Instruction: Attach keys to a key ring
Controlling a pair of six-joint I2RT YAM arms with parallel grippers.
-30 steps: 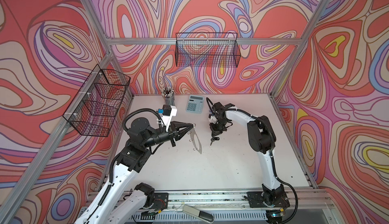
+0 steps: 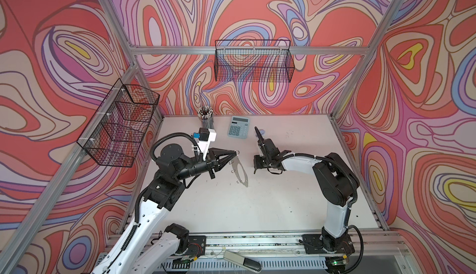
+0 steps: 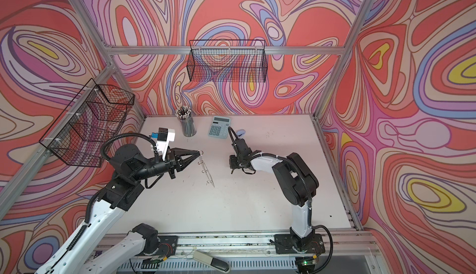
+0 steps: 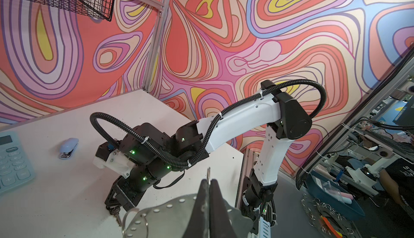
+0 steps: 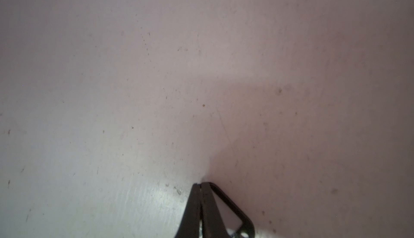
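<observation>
A long flat metal key-ring plate (image 2: 241,172) with small rings along its edge hangs from my left gripper (image 2: 236,153), which is shut at its top loop. In the left wrist view, the plate's holed edge (image 4: 172,207) spreads behind the shut fingers (image 4: 202,214), with a loose ring (image 4: 134,223) at its left. My right gripper is shut low over the table, with a black-headed key (image 5: 232,205) at its fingertips. The key's metal part (image 4: 115,215) shows below the right gripper in the left wrist view. Plate and key are apart.
A calculator (image 2: 238,126), a cup of pencils (image 2: 205,117) and a blue stapler (image 4: 68,147) stand towards the back. Wire baskets (image 2: 253,65) hang on the frame. The front of the white table (image 2: 233,209) is clear.
The right arm has swung towards the front and its gripper has shifted slightly left, turning the key with it. The left arm and the plate hang almost still.
</observation>
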